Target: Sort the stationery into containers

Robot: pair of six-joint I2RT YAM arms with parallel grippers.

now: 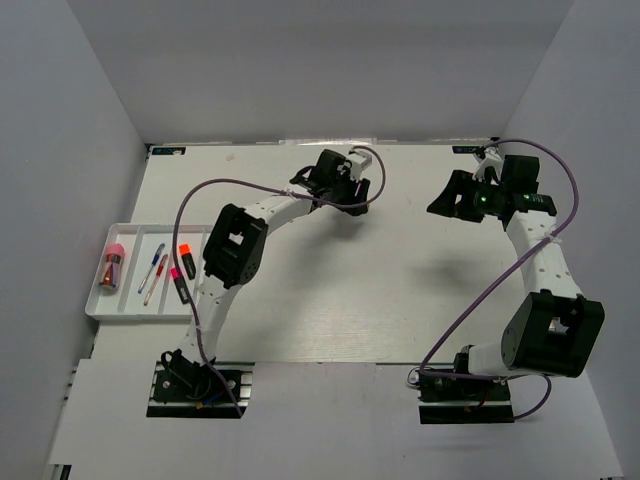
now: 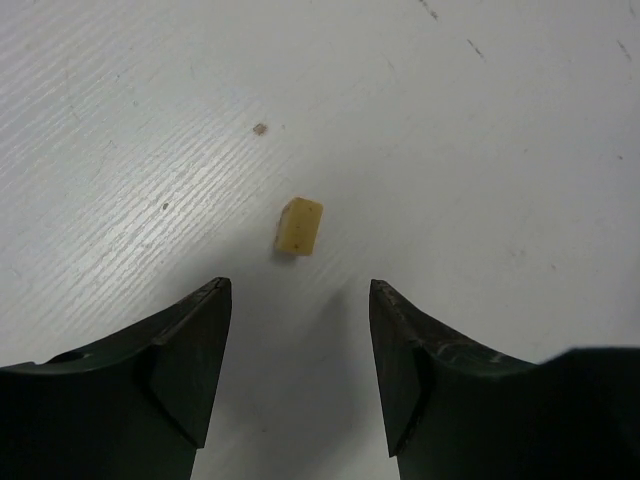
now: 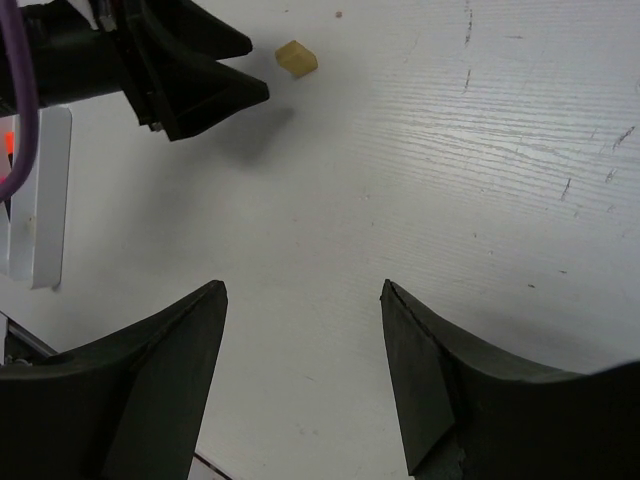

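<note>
A small yellow block [image 2: 299, 228], perhaps an eraser, lies on the white table just ahead of my left gripper. That gripper is open and empty, its fingertips short of the block in both wrist views. From the right wrist view, the block [image 3: 297, 59] sits beyond the left fingertips; in the top view the left gripper [image 1: 364, 196] hides it. My right gripper is open over bare table, holding nothing. A white compartment tray [image 1: 140, 317] at the left holds a blue pen [image 1: 152, 266], a red pen [image 1: 155, 281], and orange [image 1: 187, 262] and pink [image 1: 179, 286] markers.
The tray's left compartment contains a pink-topped container [image 1: 112, 265]. My left arm and its purple cable [image 1: 178, 230] pass over the tray's right side. The table's centre and front [image 1: 340, 310] are clear. Grey walls enclose the back and sides.
</note>
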